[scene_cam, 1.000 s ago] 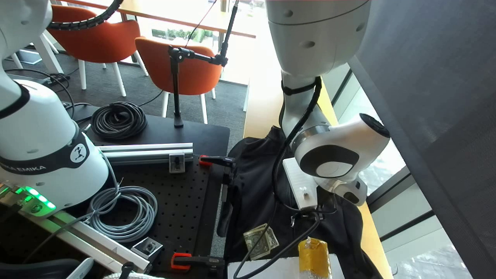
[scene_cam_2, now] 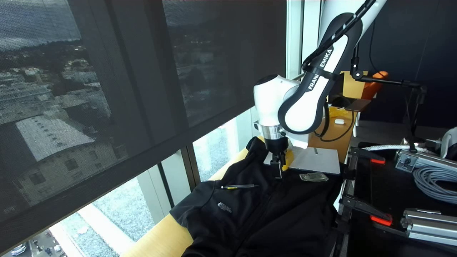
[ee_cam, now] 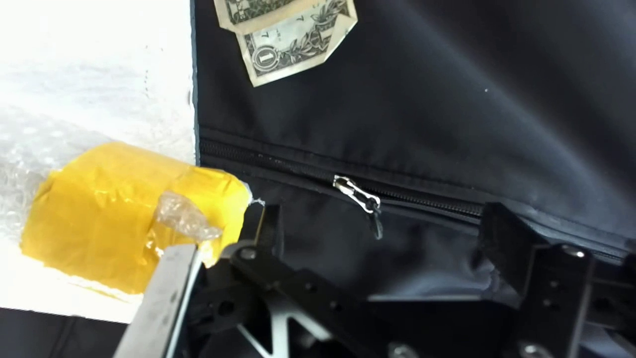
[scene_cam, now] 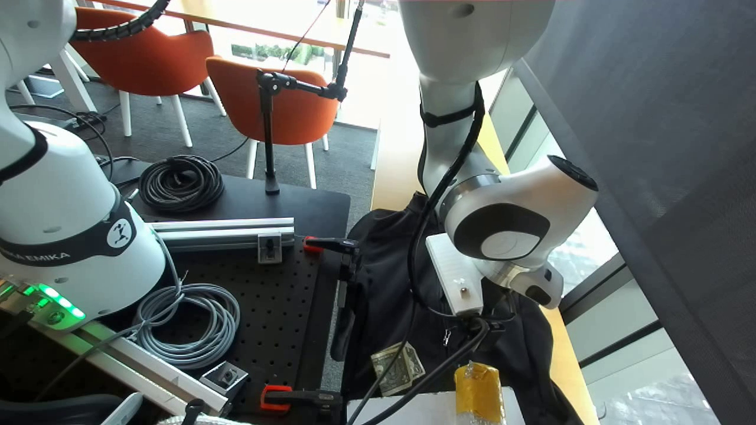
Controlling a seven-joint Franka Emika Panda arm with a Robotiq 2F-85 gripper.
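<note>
My gripper stands open above the black jacket point(scene_cam_2: 274, 214), and nothing shows between its fingers. In the wrist view, a metal zipper pull point(ee_cam: 357, 194) on the jacket's zipper appears just beyond that gap. A yellow taped bundle point(ee_cam: 119, 209) with clear wrap lies on a white board point(ee_cam: 119, 71), close beside the left finger point(ee_cam: 271, 229). Folded dollar bills point(ee_cam: 292, 44) rest on the jacket near the board's edge. From exterior view 2, a pen point(scene_cam_2: 237, 186) with a yellow part is seen on the jacket.
Window glass and a dark blind point(scene_cam_2: 231, 64) run along one side of the wooden ledge point(scene_cam_2: 160, 235). On the other side stands a black perforated bench point(scene_cam: 269, 297) with clamps, coiled cable point(scene_cam: 188, 326) and metal rails. Much of the jacket's front is bare.
The arm and hand have risen slightly in exterior view 1. Bills, yellow bundle and jacket look unmoved.
</note>
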